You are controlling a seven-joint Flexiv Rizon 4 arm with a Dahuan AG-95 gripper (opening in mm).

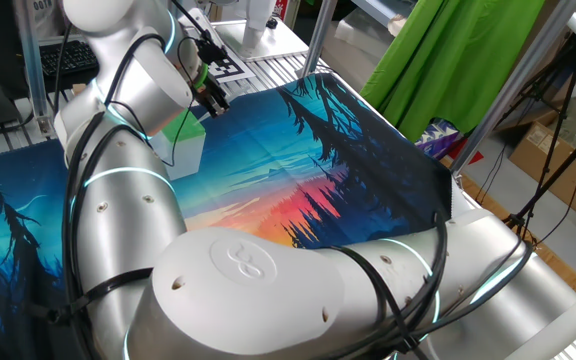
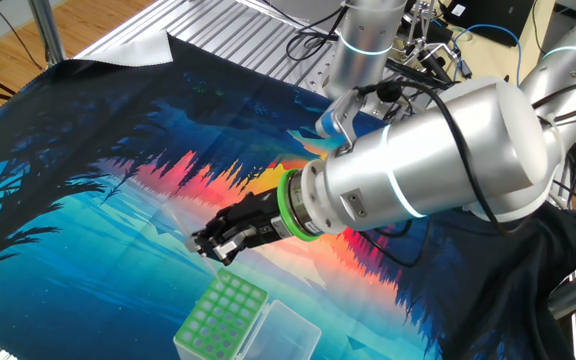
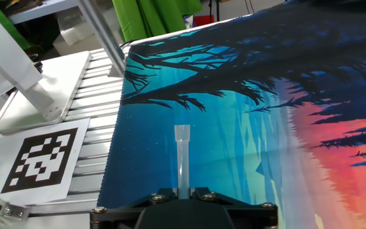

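Observation:
A clear slender tube [image 3: 183, 159] with a wider end sticks out from between the fingertips of my gripper in the wrist view, and the fingers are shut on it. The second exterior view has the gripper [image 2: 208, 246] just above and behind a green tube rack [image 2: 220, 318], whose top is a grid of round holes. Beside the rack is its translucent box part [image 2: 286, 332]. In the first exterior view the gripper [image 1: 217, 104] is small, and the arm partly covers the rack [image 1: 182, 132]. The tube's lower end is hard to make out.
A printed landscape cloth [image 2: 88, 240] covers most of the slatted metal table. A black-and-white marker sheet [image 3: 40, 159] lies on bare slats beside the cloth. Metal frame posts [image 3: 100, 38] stand at the edge. Cloth around the rack is largely clear.

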